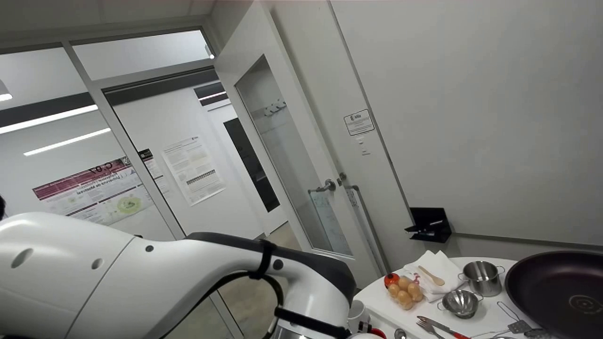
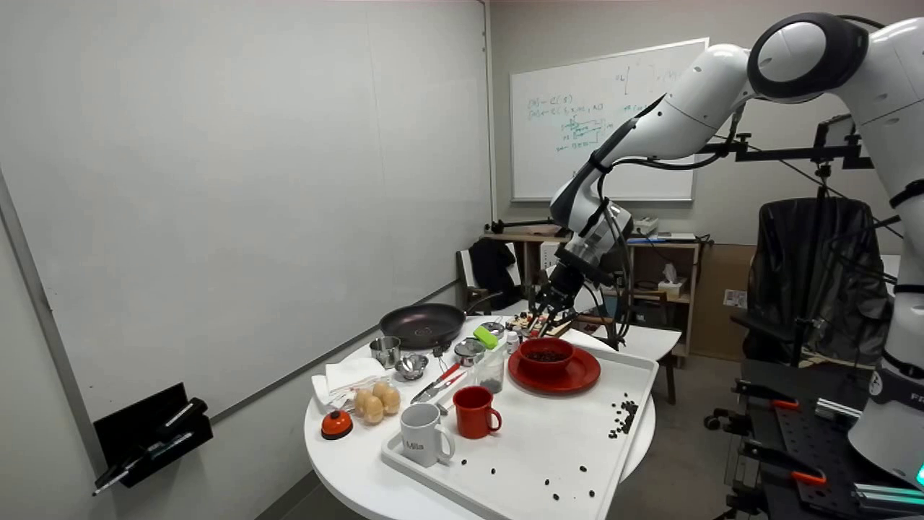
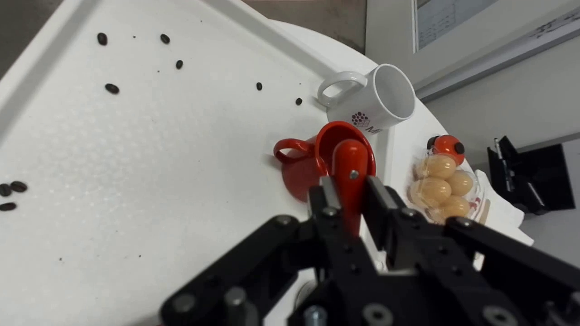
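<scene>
In the wrist view my gripper is shut on a red handle [image 3: 350, 163], whose rounded end points away from the camera; what the handle belongs to is hidden. Exterior view 2 has the dark gripper [image 2: 543, 324] low at the far side of the tray, close behind a red bowl [image 2: 546, 365] of dark beans. That bowl rests on a red plate [image 2: 582, 378]. A red mug [image 2: 473, 414] and a white mug [image 2: 419, 438] stand toward the tray's near left. In the wrist view, the red mug [image 3: 297, 176] appears beyond the handle.
The white tray [image 2: 537, 451] carries scattered beans [image 2: 621, 419], with much bare surface. Inside its left edge is a clear jar [image 2: 490, 374], and left of the tray are eggs [image 2: 377, 404], a red-and-black call bell [image 2: 336, 425], cutlery [image 2: 437, 384], metal pots [image 2: 411, 367] and a large black pan [image 2: 422, 324].
</scene>
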